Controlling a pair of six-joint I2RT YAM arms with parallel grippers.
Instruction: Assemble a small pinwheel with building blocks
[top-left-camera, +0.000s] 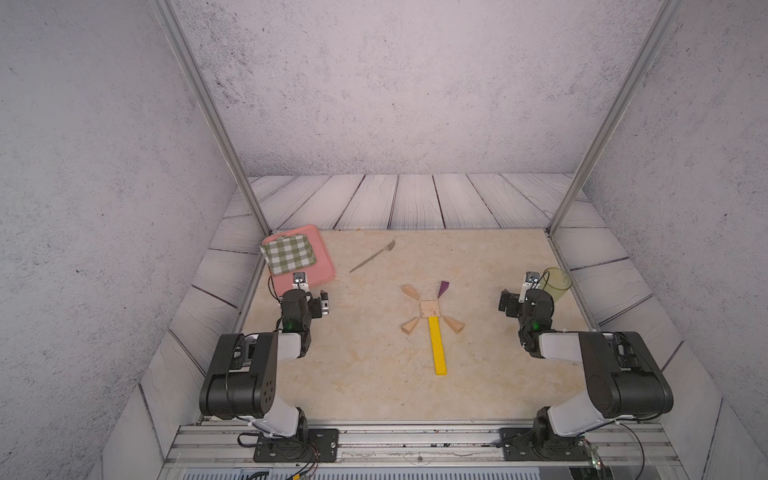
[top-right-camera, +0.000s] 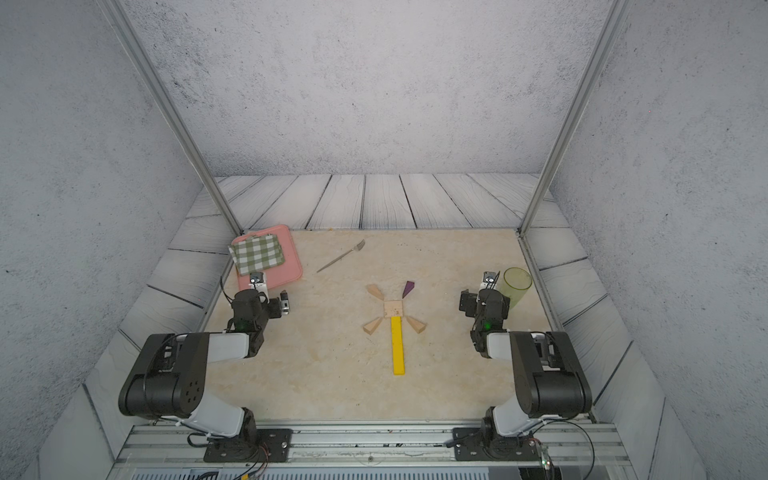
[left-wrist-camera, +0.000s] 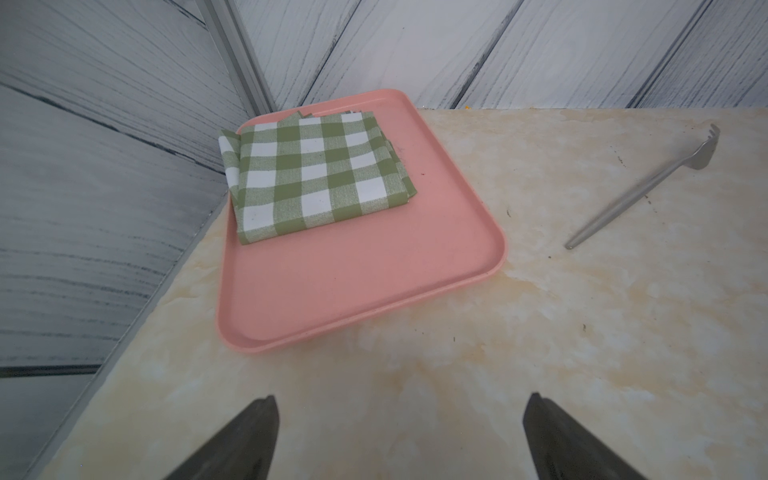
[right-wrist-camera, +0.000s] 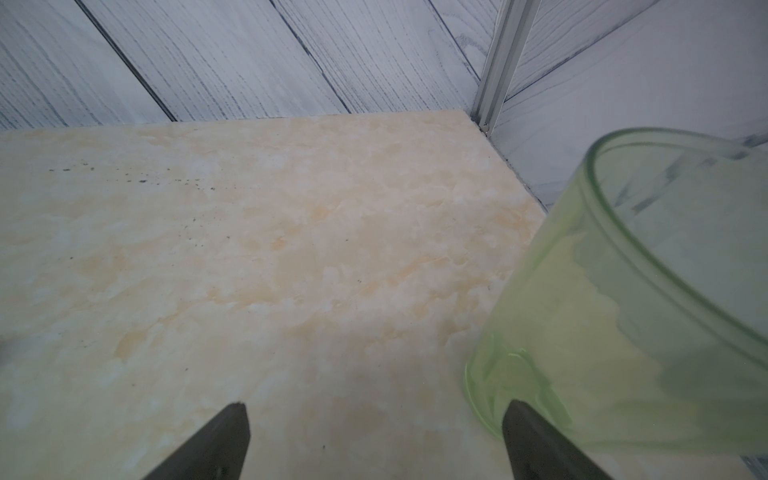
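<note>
At the table's middle a pinwheel shape lies flat: a pale square block (top-left-camera: 429, 308), a long yellow bar (top-left-camera: 437, 345) running from it toward the front, three pale wedges (top-right-camera: 416, 325) and a purple wedge (top-right-camera: 409, 286) at its corners. My left gripper is open and empty, left of the blocks, facing the pink tray. My right gripper is open and empty, right of the blocks, beside the green cup.
A pink tray (left-wrist-camera: 360, 272) with a folded checked cloth (left-wrist-camera: 316, 172) sits at back left, a fork (left-wrist-camera: 620, 204) right of it. A green translucent cup (right-wrist-camera: 608, 320) stands at right. Back middle is clear.
</note>
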